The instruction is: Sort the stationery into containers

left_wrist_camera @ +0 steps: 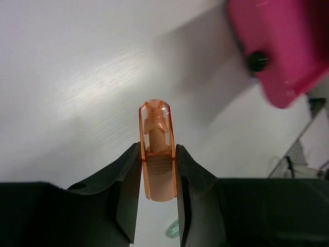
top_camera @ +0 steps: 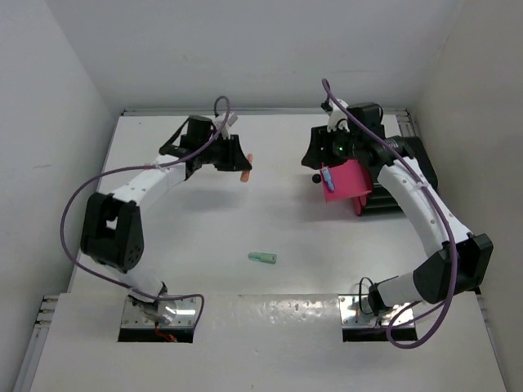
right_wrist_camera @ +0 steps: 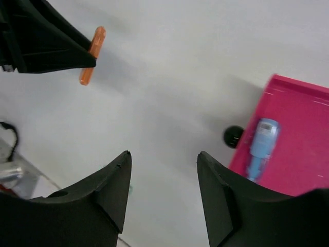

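An orange translucent pen-like item (left_wrist_camera: 158,149) is pinched upright between the fingertips of my left gripper, lifted clear of the table. Inside the open pink drawer (right_wrist_camera: 308,134) lies a blue item of similar kind (right_wrist_camera: 262,144), along the wall by the black knob (right_wrist_camera: 234,136). My right gripper hangs open and empty, left of the drawer in its wrist view and close to it from above. A green item (top_camera: 262,257) rests alone on the table, nearer the front.
The dark drawer unit (top_camera: 421,167) stands at the right, its pink drawer pulled out toward the left. White table (top_camera: 196,237) is clear in the middle and left. Mounting hardware lies along the front edge.
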